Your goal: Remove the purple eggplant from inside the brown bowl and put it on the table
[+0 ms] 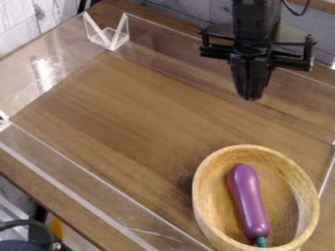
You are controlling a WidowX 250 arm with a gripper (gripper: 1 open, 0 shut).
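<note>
The purple eggplant (245, 196) lies lengthwise inside the brown bowl (213, 175), its green-blue tip towards the bottom of the view. This round, light-brown bowl stands at the lower right of the table. My black gripper (249, 95) hangs at the upper right, well behind the bowl and apart from it. Its dark fingertips point down, and I see no object at them. Whether a gap lies between them is too dark and small to tell.
A wide stretch of bare wooden table (137, 118) fills the middle and left. Clear walls edge the table, and a clear angular piece (109, 34) stands at the back left. Dark cabling (29, 230) lies outside the lower-left edge.
</note>
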